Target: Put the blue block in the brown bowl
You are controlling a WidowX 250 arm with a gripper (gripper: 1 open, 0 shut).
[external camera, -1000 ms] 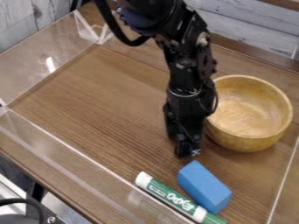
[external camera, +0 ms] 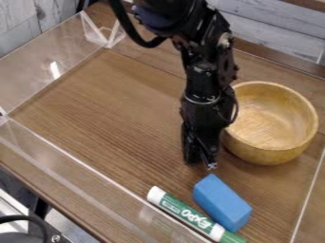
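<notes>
The blue block lies on the wooden table near the front right, its long side slanting down to the right. Behind it at the right stands the brown bowl, its hollow facing up and empty where visible. My black gripper hangs fingertips down, low over the table, just left of the bowl and behind the block. A small gap of table separates the fingertips from the block. Whether the fingers are apart or together is too dark to make out.
A white and green marker lies close along the block's left side. Clear plastic walls edge the table at the left and front. The table's left half is bare.
My gripper closed just behind the blue block and missed it, its fingers shutting on nothing. The fingertips look narrower and slightly lower than a second ago, and the arm has shifted a little. The block, bowl and marker stay in place.
</notes>
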